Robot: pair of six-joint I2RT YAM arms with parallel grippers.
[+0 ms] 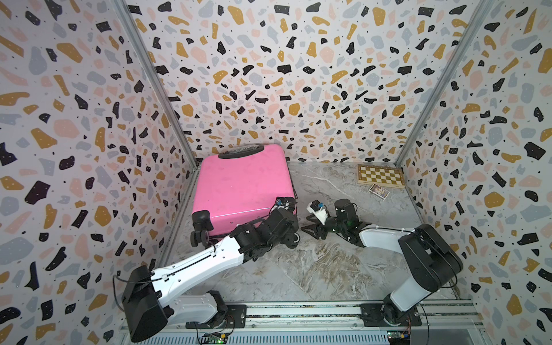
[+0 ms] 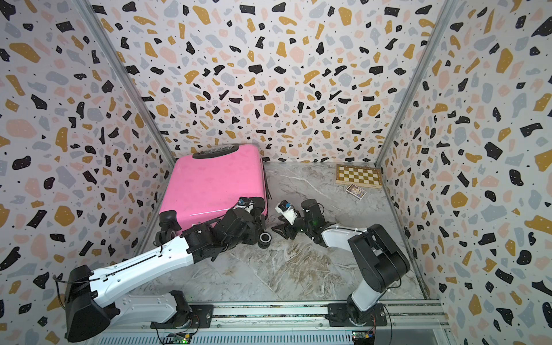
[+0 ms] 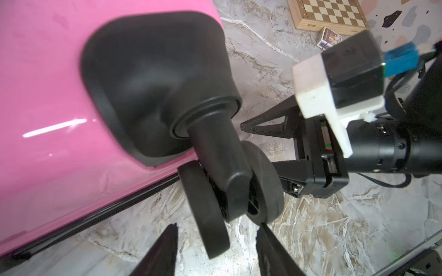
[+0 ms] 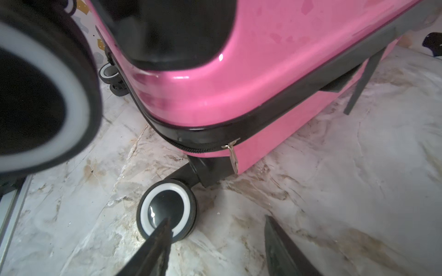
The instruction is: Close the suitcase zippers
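The pink suitcase point(image 1: 241, 181) lies on its side at the back left. In the left wrist view my left gripper is part open, just below a black spinner wheel point(image 3: 202, 207) at the suitcase's front-right corner, with nothing gripped in sight. My right gripper stands open beside that corner, low over the table. Its view shows a metal zipper pull point(image 4: 234, 156) hanging from the black zipper band at the corner, above a lower wheel point(image 4: 165, 209), apart from the fingertips.
A chessboard point(image 1: 380, 172) and a small card box point(image 1: 379, 191) lie at the back right. The marble table point(image 1: 322, 270) is clear at front centre and right.
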